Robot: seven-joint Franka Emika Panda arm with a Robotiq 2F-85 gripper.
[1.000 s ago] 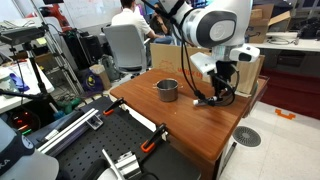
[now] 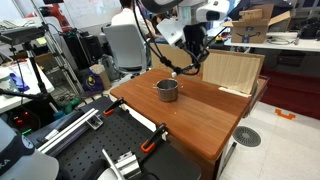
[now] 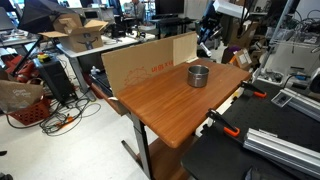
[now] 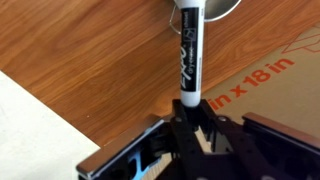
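A white dry-erase marker (image 4: 193, 52) with a black printed label stands out in the wrist view, and my gripper is shut on one end of it. In exterior view 1 the gripper (image 2: 190, 69) hangs above the table, behind and to the right of a grey metal pot (image 2: 166, 92). The pot stands upright on the wooden table; exterior view 2 shows the pot (image 3: 198, 77) from the side. At the top of the wrist view, part of the pot (image 4: 222, 7) shows beyond the marker's far end. What the pot holds cannot be seen clearly.
A cardboard panel (image 2: 230, 70) stands along the table's back edge. The wooden table (image 2: 205, 118) is bare to the right and in front of the pot. A black surface with rails (image 2: 105, 138) lies on the robot's side.
My gripper has risen from low over the right part of the table and moved left toward the pot, carrying the marker. The pot has stayed in place.
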